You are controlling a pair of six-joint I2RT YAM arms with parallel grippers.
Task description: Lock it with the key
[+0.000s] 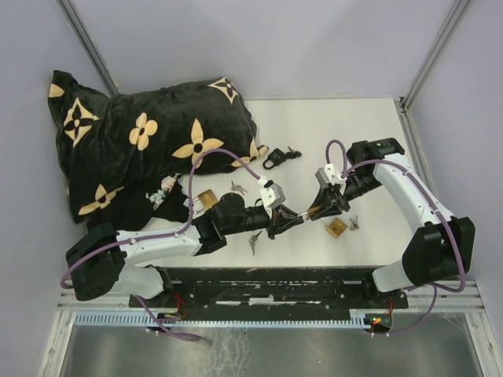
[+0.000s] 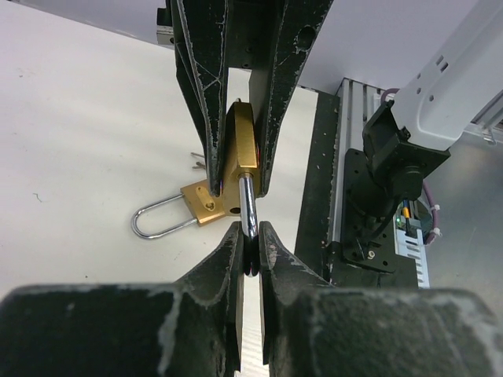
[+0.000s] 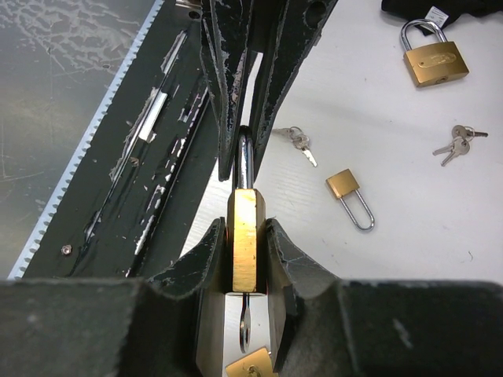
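Observation:
Between my two grippers, above the table, hangs a brass padlock with a silver shackle. My right gripper is shut on the brass body, with its fingers on either side. Facing it, my left gripper is shut on the shackle's far end. A thin silver key, seen nearly edge-on, sticks out of the body on the side away from the shackle. Whether the shackle's legs are fully seated in the body cannot be told, as the fingers hide parts of both.
On the table lie a large padlock, a small padlock, another brass padlock under the right gripper and a black lock. Loose keys are scattered about. A dark patterned cloth covers the back left.

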